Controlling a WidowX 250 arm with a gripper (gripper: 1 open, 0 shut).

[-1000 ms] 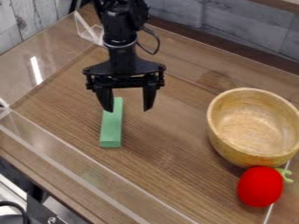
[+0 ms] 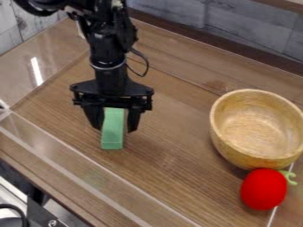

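A black gripper (image 2: 112,103) hangs from above over a green rectangular block (image 2: 112,136), which lies on the wooden table (image 2: 178,195). Its fingers reach down to either side of the block's upper part; whether they touch it or have closed on it is not clear.
A wooden bowl (image 2: 254,129) sits at the right, with a red tomato (image 2: 263,189) in front of it. The table's back and middle are clear. A dark cable lies at the lower left corner.
The gripper has moved down and toward the viewer, lower over the green block, whose upper part is now partly covered. The block looks unmoved.
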